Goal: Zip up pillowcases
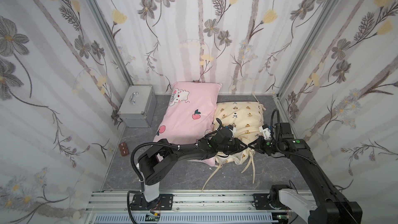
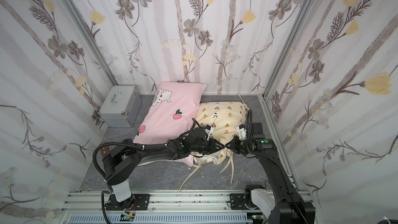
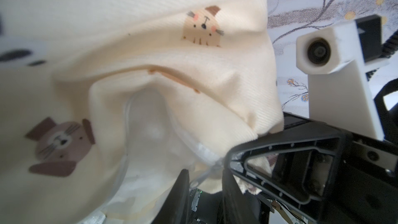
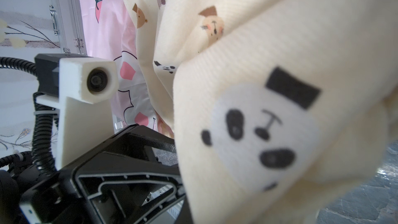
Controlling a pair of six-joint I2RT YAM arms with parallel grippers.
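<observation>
A cream animal-print pillowcase [image 1: 236, 116] lies on the floor, its near end bunched, with loose ties. My left gripper [image 1: 244, 145] is at that near end, beside a pale zipper strip [image 3: 199, 178] in the left wrist view; its fingers look slightly apart, and whether they touch the strip is unclear. My right gripper [image 1: 251, 145] faces it from the right, tips close to the left's, at the bunched fabric; it is shut, and what lies between its tips is hidden by cloth. The pink pillow [image 1: 186, 112] lies to the left, partly under my left arm.
A metal case [image 1: 132, 112] stands at the back left, with a small brown object [image 1: 123, 149] in front of it. Walls enclose three sides. Bare floor [image 1: 165, 178] shows along the front.
</observation>
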